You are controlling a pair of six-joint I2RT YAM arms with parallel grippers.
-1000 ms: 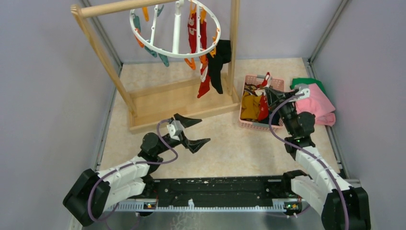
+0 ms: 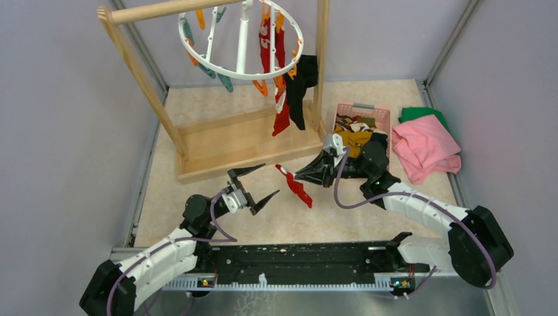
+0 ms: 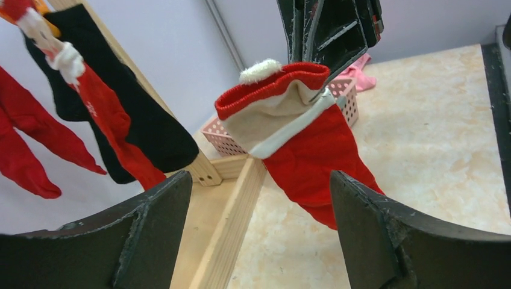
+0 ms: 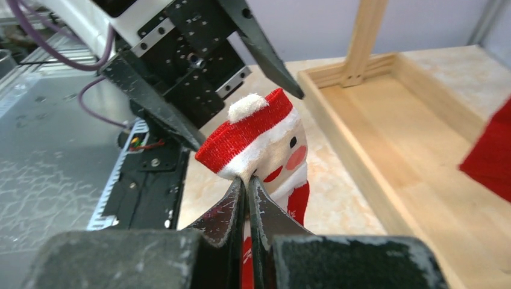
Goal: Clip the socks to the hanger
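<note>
A red sock with a white-bearded face and a white pompom (image 4: 247, 106) is pinched by my right gripper (image 2: 297, 176), which is shut on it just below the cuff. In the left wrist view the sock's cuff (image 3: 274, 90) faces my left gripper, and its red leg hangs down. That left gripper stands open around empty space, with the sock beyond its fingertips. From the round white hanger (image 2: 241, 74) hang red socks (image 2: 281, 116) and a black sock (image 2: 297, 92). Free orange clips (image 2: 261, 87) and teal clips (image 2: 226, 82) dangle along its front and left rim.
Behind my right arm stands a pink basket (image 2: 343, 108) with more socks in it. Pink cloth (image 2: 426, 146) and green cloth (image 2: 421, 113) lie to its right. A wooden frame (image 2: 227, 170) carries the hanger. The table's front middle is clear.
My right gripper has carried the red sock out of the basket and leftward to the middle, near the left gripper. The left arm has shifted slightly left, its gripper staying open.
</note>
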